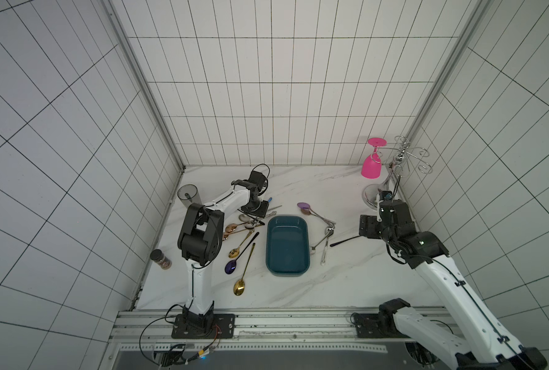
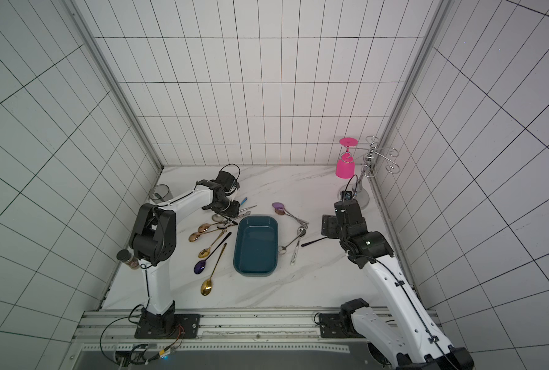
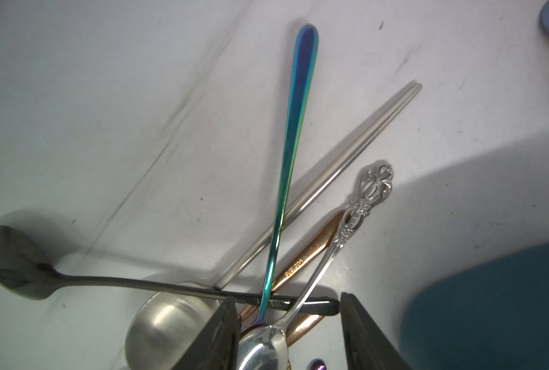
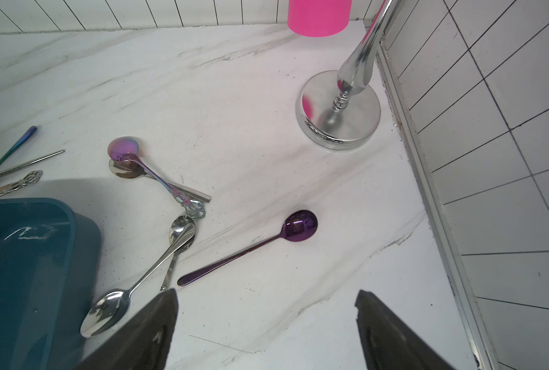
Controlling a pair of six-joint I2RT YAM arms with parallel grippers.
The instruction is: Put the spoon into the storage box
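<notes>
The empty teal storage box (image 1: 288, 248) stands mid-table. My left gripper is part open above a pile of crossed spoons left of the box. Below its fingers lie a dark-handled spoon (image 3: 132, 283), a blue-green handle (image 3: 288, 154), a silver spoon with an ornate handle (image 3: 370, 190) and a copper handle (image 3: 314, 246); nothing appears gripped. On the right, my right gripper is wide open and empty, over the table near a dark purple spoon (image 4: 299, 225). Between that spoon and the box lie silver spoons (image 4: 109, 311) and a purple-pink spoon (image 4: 123, 149).
Gold spoons (image 1: 239, 286) and a dark blue spoon (image 1: 231, 266) lie left of the box. A glass (image 1: 188, 195) and a shaker (image 1: 159, 258) stand at far left. A metal stand (image 4: 338, 111) with a pink goblet (image 1: 372, 166) occupies the back right. Front right table is clear.
</notes>
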